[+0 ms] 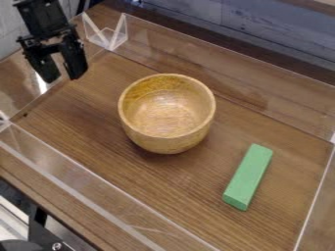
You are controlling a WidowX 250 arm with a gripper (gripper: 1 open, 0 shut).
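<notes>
My black gripper (55, 61) hangs at the upper left of the camera view, over the wooden floor near the left edge, open and apart from the other objects. A large tan bowl (167, 132) sits in the middle, right of the gripper. A green block (248, 177) lies at the lower right.
Clear rails or walls (105, 29) edge the wooden surface at the upper left. The wood (131, 196) below the bowl is bare, as is the area behind it.
</notes>
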